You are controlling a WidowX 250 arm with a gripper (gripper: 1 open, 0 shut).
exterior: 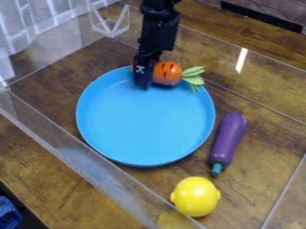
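Observation:
My black gripper [149, 66] reaches down from the top centre to the back rim of a blue plate [143, 121]. An orange carrot [167, 73] with pale green leaves [192, 78] lies under and beside the fingers at that rim. The fingers partly cover the carrot, and I cannot tell whether they hold it.
A purple eggplant [228, 139] lies right of the plate, and a yellow lemon [195, 196] sits at the front right. A clear plastic edge runs along the left. Bare wooden surface shows at the back right and upper left.

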